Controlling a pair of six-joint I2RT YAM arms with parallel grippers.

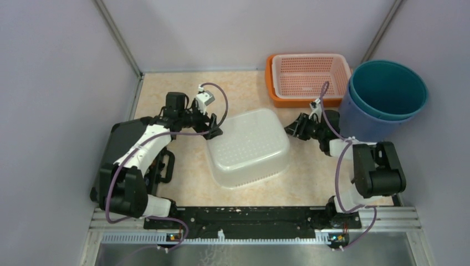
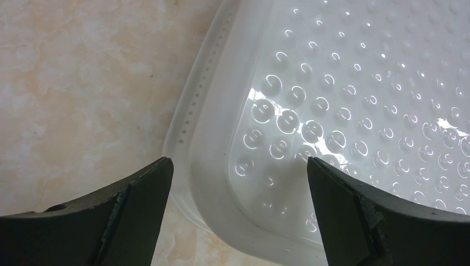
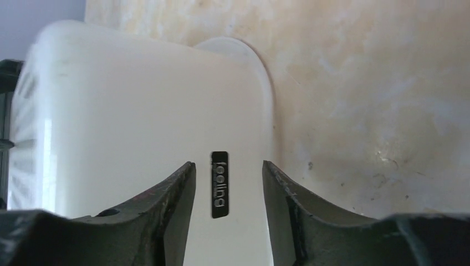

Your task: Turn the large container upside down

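Observation:
The large white container (image 1: 249,136) sits mid-table with its dimpled bottom facing up and its rim toward the tabletop. Over its back-left corner, my left gripper (image 1: 214,127) stands open; in the left wrist view its black fingers (image 2: 360,216) are wide apart above the container's corner (image 2: 213,183). At the right side is my right gripper (image 1: 294,128), open. Between its parted fingers, the right wrist view shows the container's side wall with a black label (image 3: 220,184) and the rim (image 3: 266,111). Nothing appears clamped in either gripper.
A pink basket in an orange bin (image 1: 270,86) stands at the back. Blue and teal tubs (image 1: 360,113) are at the right, close by the right arm. A dark case (image 1: 124,141) lies at the left. Bare tabletop (image 1: 185,185) shows in front of the container.

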